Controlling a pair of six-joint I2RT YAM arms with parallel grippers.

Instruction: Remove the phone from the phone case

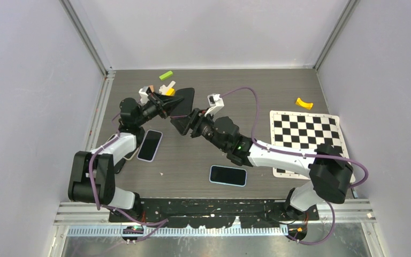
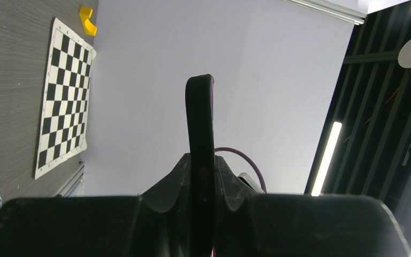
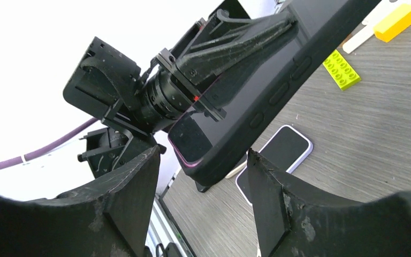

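A dark phone in a black case (image 3: 235, 139) hangs tilted above the table, with my left gripper shut on it. In the left wrist view the cased phone (image 2: 200, 107) appears edge-on, rising between the fingers. A thin pink line shows along the phone's lower corner, inside the case rim. My right gripper is open, its two fingertips on either side of that lower corner; whether either touches it I cannot tell. From the top, the right gripper (image 1: 181, 122) is just below the phone's lower end (image 1: 184, 101).
On the table lie a phone (image 1: 150, 145) at the left and another phone (image 1: 228, 175) near the front. A checkerboard (image 1: 303, 131) and a yellow piece (image 1: 304, 104) are at the right. A green block (image 1: 166, 75) lies at the back.
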